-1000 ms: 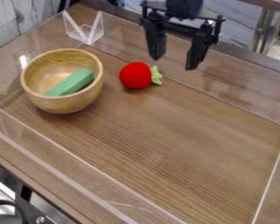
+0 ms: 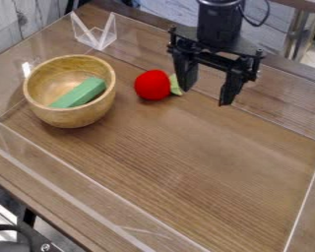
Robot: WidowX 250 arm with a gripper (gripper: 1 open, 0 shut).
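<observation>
My black gripper (image 2: 205, 77) hangs over the back middle of the wooden table, its fingers pointing down and apart. A red ball-like object (image 2: 153, 85) lies just left of it, with a pale green piece (image 2: 176, 91) behind its right side. A wooden bowl (image 2: 54, 117) at the left holds a green oblong object (image 2: 83, 91).
The front and right of the table (image 2: 200, 182) are clear. A clear V-shaped plastic piece (image 2: 94, 28) sits at the back left. A dark round fixture shows at the bottom left corner.
My gripper has come down and forward in view from higher at the back. The red object and the bowl look unchanged.
</observation>
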